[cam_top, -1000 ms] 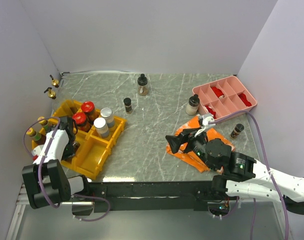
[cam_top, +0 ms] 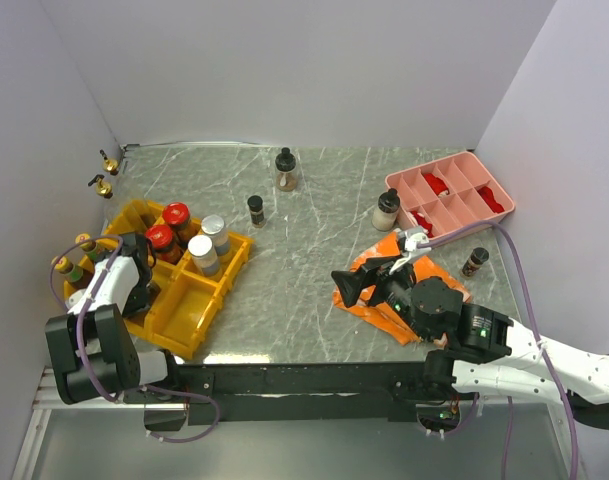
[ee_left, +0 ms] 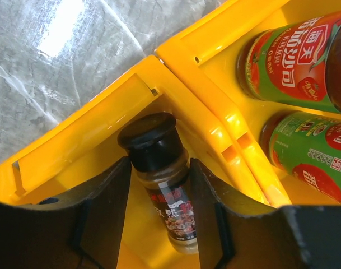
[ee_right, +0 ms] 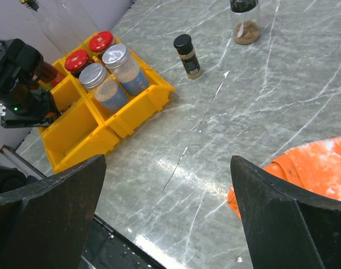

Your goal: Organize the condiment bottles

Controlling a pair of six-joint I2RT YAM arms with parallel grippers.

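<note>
In the left wrist view a black-capped spice bottle [ee_left: 159, 151] lies in a compartment of the yellow organizer [ee_left: 92, 140]. My left gripper has its fingers on either side of that bottle, part open; whether they grip it is unclear. Sauce bottles [ee_left: 296, 61] lie in the neighbouring compartments. From above, red-lidded jars [cam_top: 178, 220] and white-lidded jars [cam_top: 204, 255] stand in the organizer. A small spice bottle [cam_top: 256, 209] stands beside it on the counter. My right gripper is open and empty over the counter.
Dark-lidded jars [cam_top: 285, 170] [cam_top: 386, 208] stand at the back and right. A pink tray [cam_top: 452, 195], orange cloth [cam_top: 379, 320] and another small bottle [cam_top: 474, 262] are at the right. The counter's middle is clear.
My left arm has shifted slightly over the organizer in the top view. The right arm and the objects on the counter look unchanged.
</note>
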